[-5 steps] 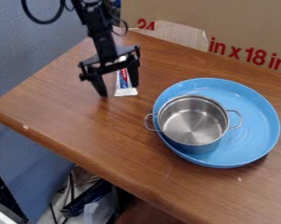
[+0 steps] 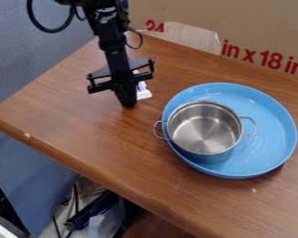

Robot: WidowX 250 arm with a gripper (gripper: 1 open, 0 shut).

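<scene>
The black gripper (image 2: 126,97) is low over the wooden table, its fingers over a small white tube-like packet (image 2: 144,91), which is mostly hidden behind them. Whether the fingers are open or closed on the packet cannot be made out. A steel pot (image 2: 203,125) with two handles sits in a light blue plate (image 2: 264,114) to the right of the gripper.
A cardboard box (image 2: 251,28) stands along the back. The left part of the wooden table (image 2: 89,153) is clear. Cables and clutter lie below the table's front-left edge.
The gripper has moved right and down onto the white packet, covering more of it. The pot and plate have not moved.
</scene>
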